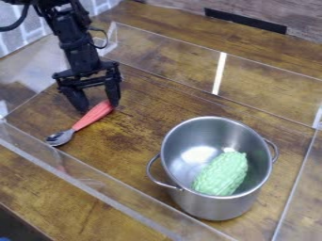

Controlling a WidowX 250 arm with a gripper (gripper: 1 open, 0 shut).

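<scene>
My black gripper (92, 95) is low over the wooden table at the left, open, its fingers around or just above the red handle of a spoon (90, 118); contact is hard to tell. The spoon's metal bowl points toward the lower left. A steel pot (193, 200) with side handles stands at the lower right, holding a pale green, textured oblong object (221, 174), perhaps a vegetable.
Clear walls or panels border the work area at the left, front and right. The wooden table (157, 85) between gripper and pot is bare, as is the area behind the pot.
</scene>
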